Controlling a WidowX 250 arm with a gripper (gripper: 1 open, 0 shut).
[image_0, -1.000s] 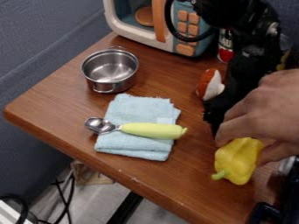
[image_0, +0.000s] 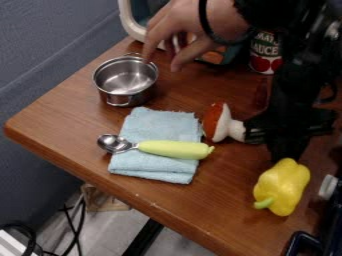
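Observation:
The black robot gripper (image_0: 274, 135) is low at the right of the table, beside a red-and-white object (image_0: 219, 121) that looks like a toy mushroom; whether its fingers are open or shut is unclear. A yellow pepper (image_0: 281, 186) lies just in front of it. A steel pot (image_0: 126, 81) sits at the back left. A scoop with a pale yellow handle (image_0: 168, 149) lies across a folded blue cloth (image_0: 143, 171). A person's hand (image_0: 185, 28) reaches over the back of the table.
A red can (image_0: 266, 54) and a toy microwave (image_0: 138, 18), mostly hidden by the hand, stand at the back. The wooden table (image_0: 60, 128) has free room at the left. Black items line the front right edge.
The hand has left the pepper at the right and appeared at the top. The pepper stands slightly shifted from a second ago. The red-and-white object has moved left and down; the arm shifted slightly.

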